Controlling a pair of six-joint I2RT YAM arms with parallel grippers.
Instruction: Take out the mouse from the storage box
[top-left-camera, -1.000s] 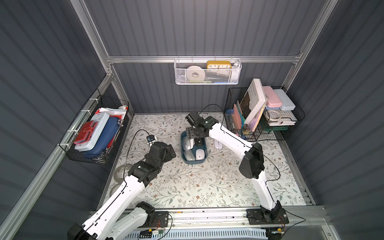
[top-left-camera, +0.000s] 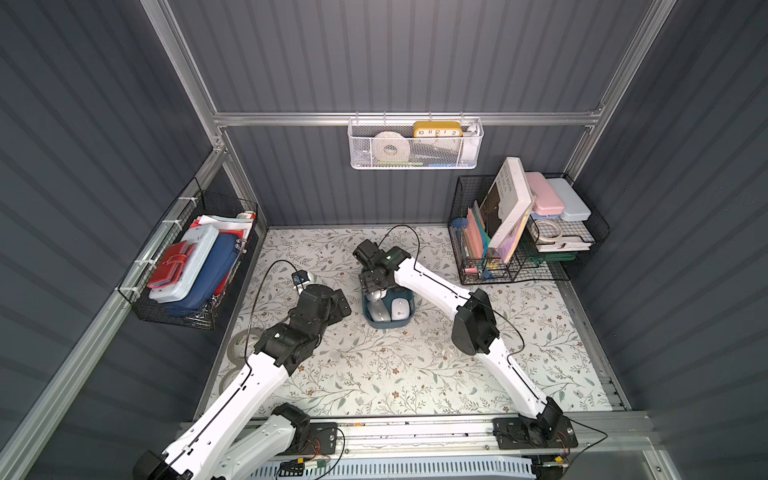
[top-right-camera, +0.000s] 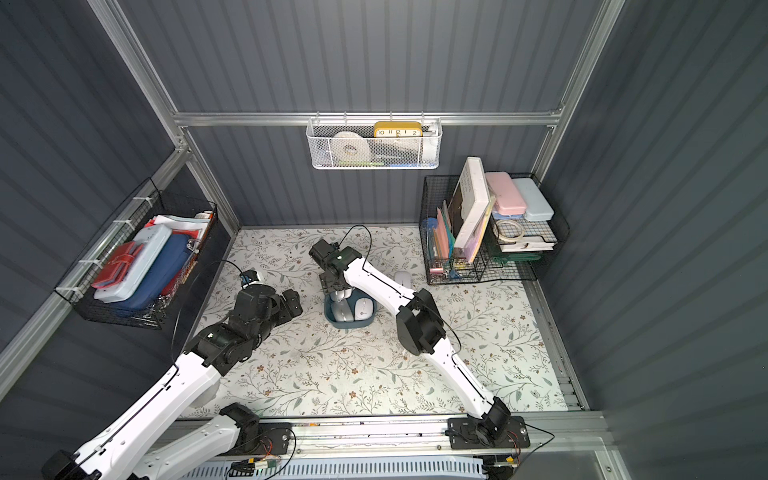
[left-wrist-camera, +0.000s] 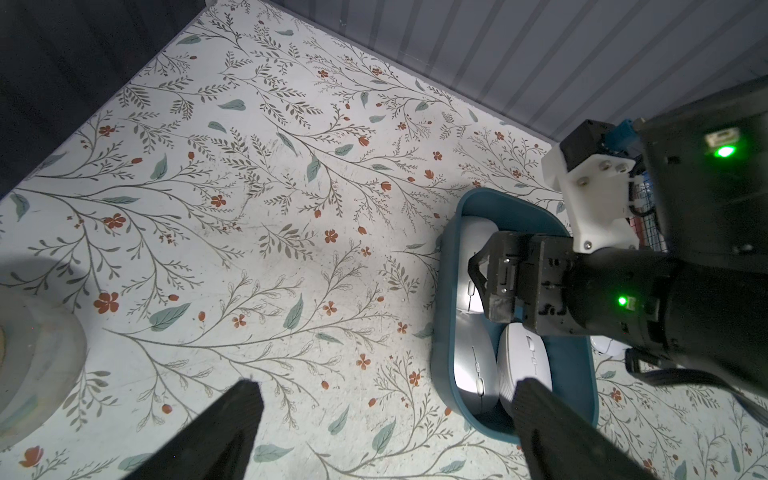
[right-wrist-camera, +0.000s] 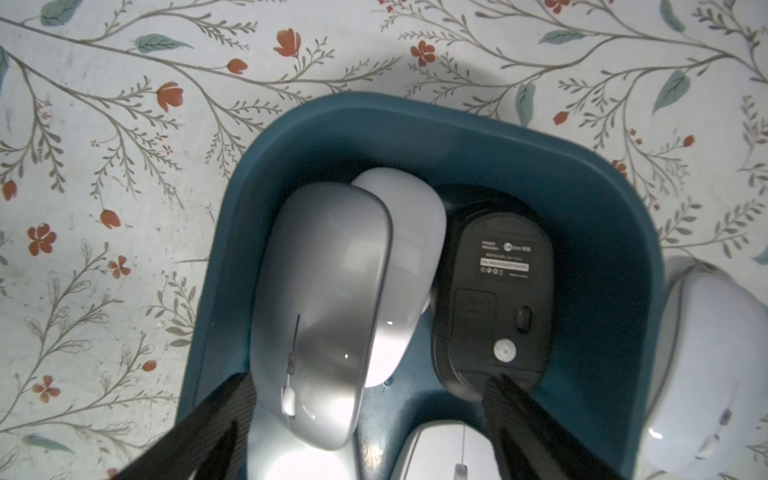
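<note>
The blue storage box (right-wrist-camera: 216, 264) stands mid-table with several mice inside. In the right wrist view a grey mouse (right-wrist-camera: 320, 296) leans over a white mouse (right-wrist-camera: 412, 240), beside an upturned black mouse (right-wrist-camera: 500, 296). Nearer the front of the box are another grey mouse (left-wrist-camera: 473, 360) and a white mouse (left-wrist-camera: 524, 360). One more white mouse (right-wrist-camera: 712, 368) lies on the table right outside the box. Above the box's far part is my right gripper, open and empty. My left gripper is open over the table, left of the box, with nothing between its fingers.
Wire baskets stand at the left (top-left-camera: 172, 316) and right (top-left-camera: 488, 272), filled with books and cases. A white mesh basket (top-left-camera: 416, 152) hangs on the back wall. The front of the table (top-left-camera: 400, 376) is clear. A roundish translucent object (left-wrist-camera: 48, 360) lies at the left.
My right gripper has moved left and a little toward the front, down over the far left of the box. The left arm stays almost still.
</note>
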